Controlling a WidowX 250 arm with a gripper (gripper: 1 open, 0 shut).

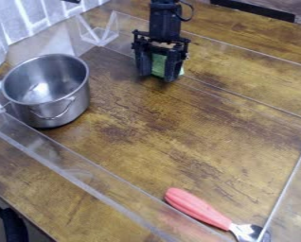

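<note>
The black gripper (161, 55) is low over a green object (168, 66) at the top middle of the camera view, its fingers around it and hiding much of it. Whether the fingers are closed on it is unclear.
A steel pot (45, 92) stands at the left. A pink-handled tool (200, 208) lies at the front right. Clear plastic walls border the wooden surface (166, 142), whose middle is bare.
</note>
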